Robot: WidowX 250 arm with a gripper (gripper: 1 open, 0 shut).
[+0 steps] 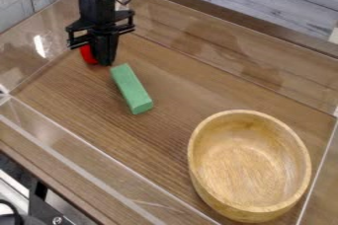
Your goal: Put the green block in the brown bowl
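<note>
The green block (130, 89) lies flat on the wooden table, left of centre, its long side slanting down to the right. My black gripper (106, 61) reaches in from the top left, its tip just behind and left of the block's far end. It is shut, and the block is outside its fingers. The brown bowl (199, 170), a pale wooden one with an empty inside, stands at the lower right, well apart from the block.
Something red (89, 55) shows beside the gripper, partly hidden by it; what it is I cannot tell. Raised wooden edges border the table at the back and front left. Bare table (199, 81) lies between block and bowl.
</note>
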